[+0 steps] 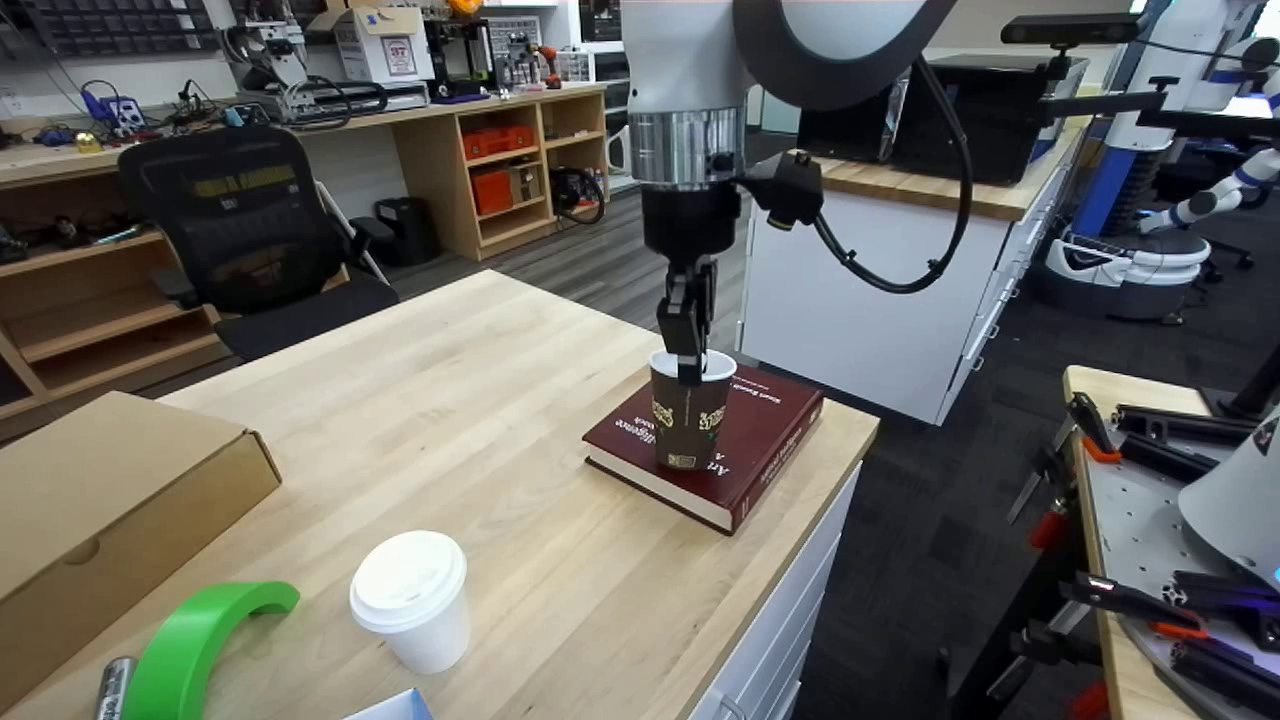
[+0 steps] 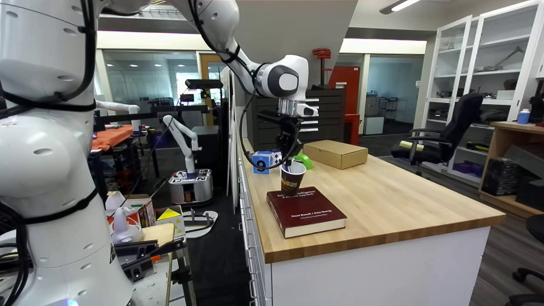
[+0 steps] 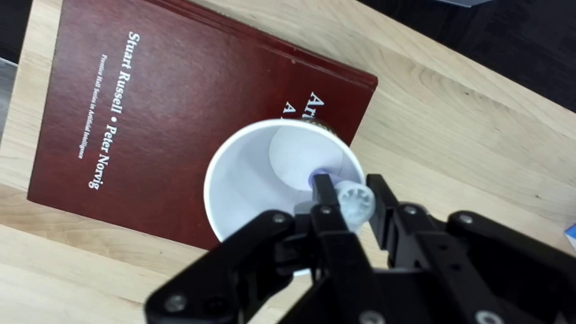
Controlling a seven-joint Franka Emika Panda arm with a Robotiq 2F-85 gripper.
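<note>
A dark brown paper cup with a white inside stands on the maroon book, near the book's front edge in exterior view 1. My gripper is at the cup's mouth, pointing down, shut on a whitish marker with a ridged end. In the wrist view the marker's purple end reaches inside the cup. One finger overlaps the cup opening; the other lies just past the rim. Whether the fingers touch the cup wall I cannot tell. Exterior view 2 shows the cup leaning slightly.
On the table stand a white lidded cup, a green arch and a cardboard box. A blue box sits farther along. The table edge runs close beside the book; the table's middle is clear.
</note>
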